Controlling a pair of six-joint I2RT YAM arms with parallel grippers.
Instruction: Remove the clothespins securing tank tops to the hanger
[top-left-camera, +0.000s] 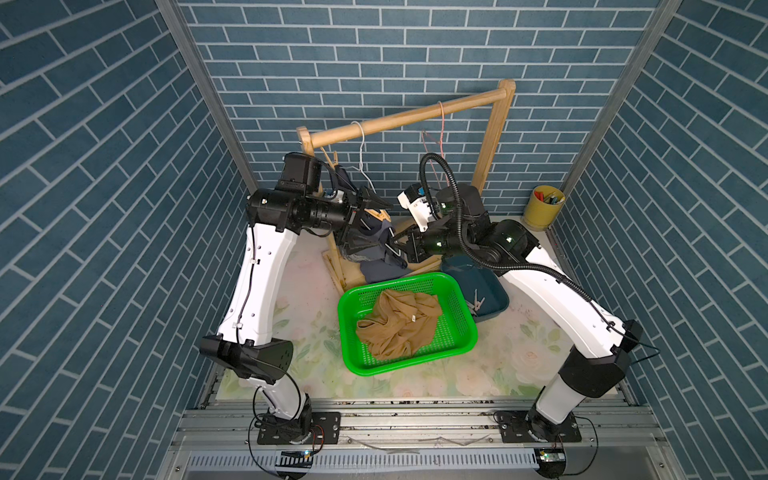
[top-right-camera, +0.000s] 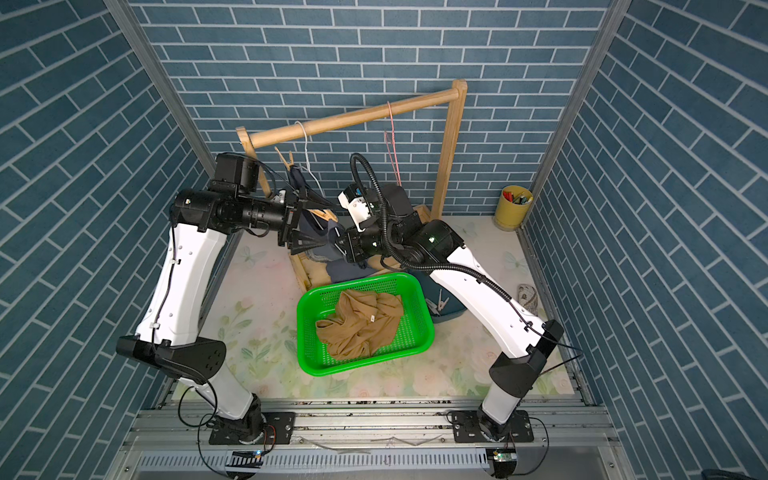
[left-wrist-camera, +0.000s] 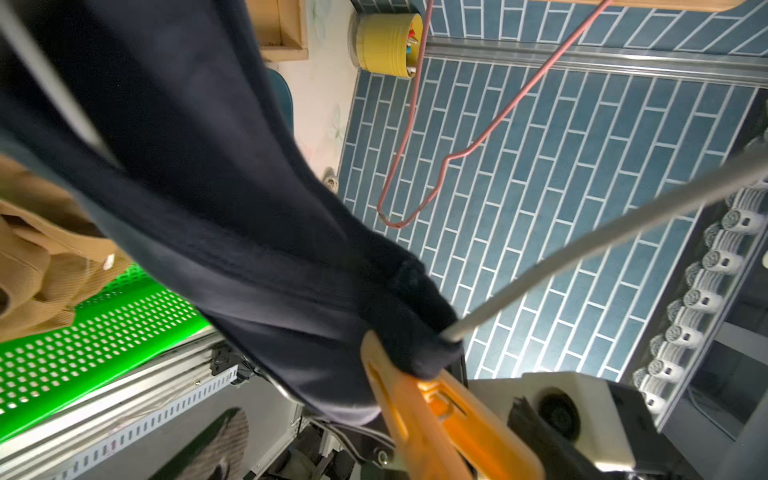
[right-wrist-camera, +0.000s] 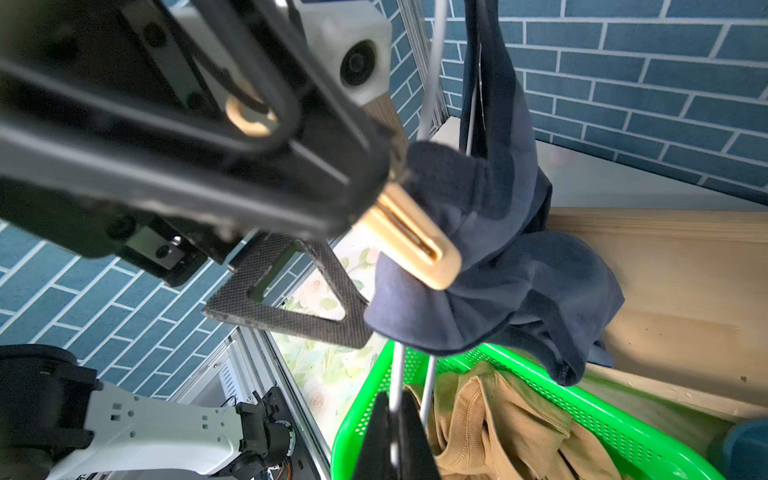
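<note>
A navy tank top hangs on a white hanger (left-wrist-camera: 560, 256), and a wooden clothespin grips its fabric, showing large and orange in the left wrist view. My left gripper (top-right-camera: 302, 220) is open beside that clothespin, its frame overlapping the pin in the right wrist view. My right gripper is shut low on the white hanger wire, below the cloth; whether the wire is between its fingertips is hard to tell.
A green basket (top-left-camera: 348, 328) holding brown cloth stands in front. A dark blue bin (top-left-camera: 496, 300) with loose clothespins is at its right. A yellow cup (top-left-camera: 542, 212) stands at the back right. A pink hanger (top-right-camera: 393, 144) hangs on the wooden rail.
</note>
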